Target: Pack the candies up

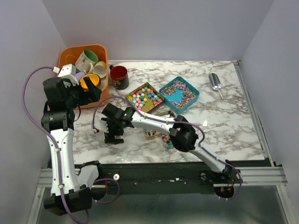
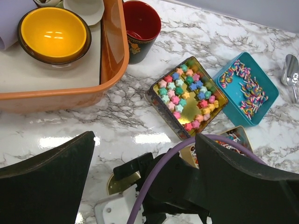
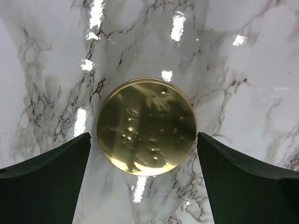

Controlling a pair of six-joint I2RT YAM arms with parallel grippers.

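A round gold lid (image 3: 146, 127) lies flat on the marble table, between the parted fingers of my right gripper, which is open above it. In the top view that gripper mostly covers the lid. My left gripper is open and empty, beside the orange bin. Star candies (image 1: 145, 97) fill much of a gold tin (image 2: 152, 95). Twisted candies (image 2: 253, 95) lie in a teal tray (image 1: 197, 95). Partly behind the right arm are a small tin of candies (image 1: 150, 132) and a clear jar of candies (image 1: 167, 139).
The orange bin (image 1: 100, 50) at the back left holds mugs and a yellow bowl (image 1: 90, 82). A dark mug with a red inside (image 1: 119, 77) stands beside it. A metal scoop (image 1: 215, 83) rests at the right, with free table in front of it.
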